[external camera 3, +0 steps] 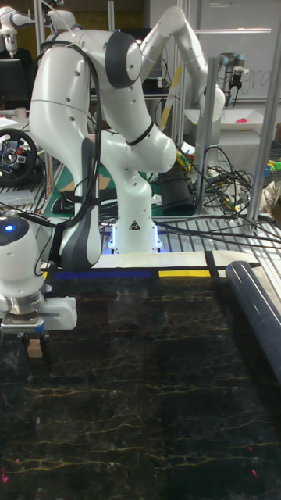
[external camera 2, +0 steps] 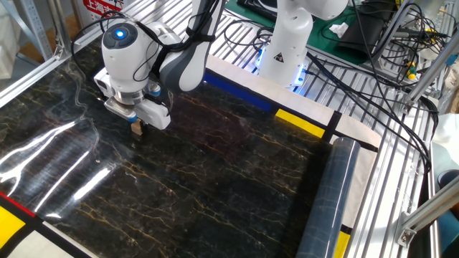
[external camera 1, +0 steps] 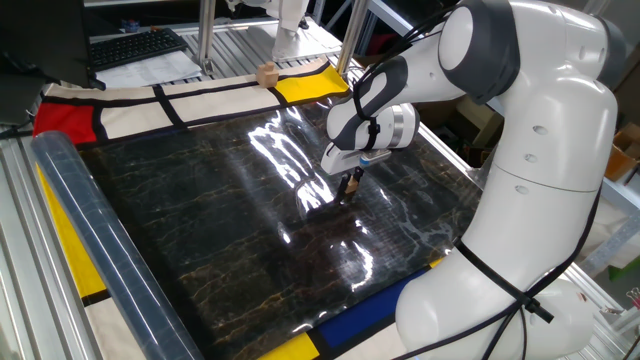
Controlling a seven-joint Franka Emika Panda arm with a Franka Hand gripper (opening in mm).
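A small wooden block [external camera 1: 351, 186] sits between the dark fingers of my gripper [external camera 1: 350, 187], low over the black marbled sheet [external camera 1: 220, 240]. The fingers stand close against it on both sides, and my gripper looks shut on it. In the second exterior view the block [external camera 2: 137, 127] shows under the white hand, with my gripper [external camera 2: 140, 127] pointing down. The third view has the block [external camera 3: 34, 348] at the left edge, below the hand. Whether its underside touches the sheet is hard to tell.
Another wooden block [external camera 1: 267, 75] rests on the patterned cloth at the far edge. A clear rolled-up sheet [external camera 1: 110, 245] lies along the side away from the arm. A keyboard [external camera 1: 137, 47] stands beyond the cloth. Most of the marbled surface is bare.
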